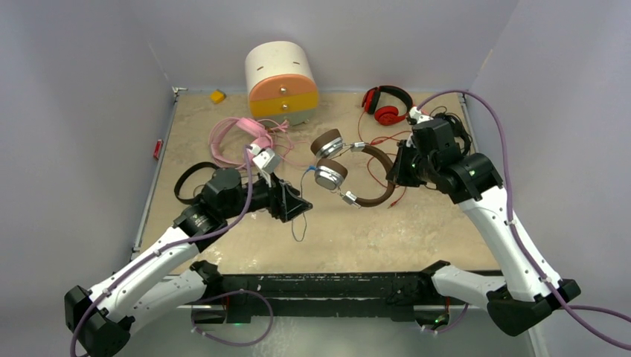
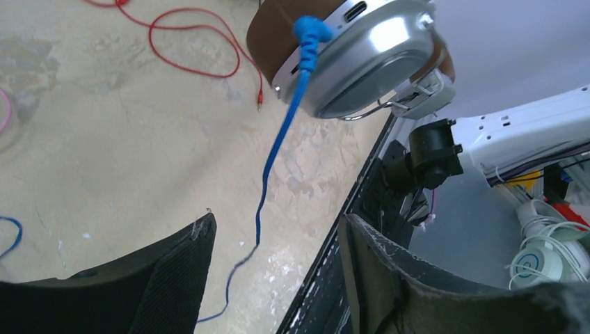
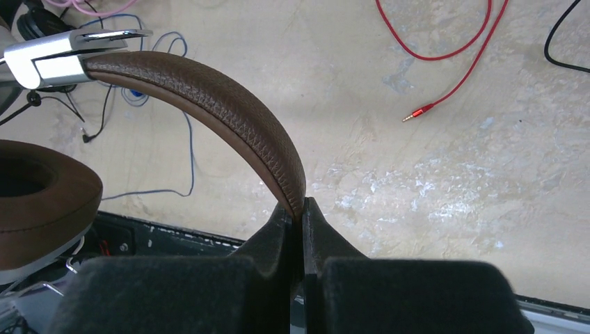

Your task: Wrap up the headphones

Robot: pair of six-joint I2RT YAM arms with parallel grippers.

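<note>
Brown-and-silver headphones (image 1: 330, 175) hang above the table, my right gripper (image 1: 398, 167) shut on their leather headband (image 3: 229, 118). A blue cable (image 2: 273, 149) with its angled plug in one earcup (image 2: 362, 62) runs down to the table. My left gripper stands open just below and left of that earcup, the cable passing through the space beyond its fingers. Whether the cable is between the fingers is unclear.
Pink headphones (image 1: 255, 151), black headphones (image 1: 183, 180) and red headphones (image 1: 387, 114) lie around with loose cables. A drum-shaped drawer box (image 1: 281, 67) stands at the back. The front middle of the table is mostly clear.
</note>
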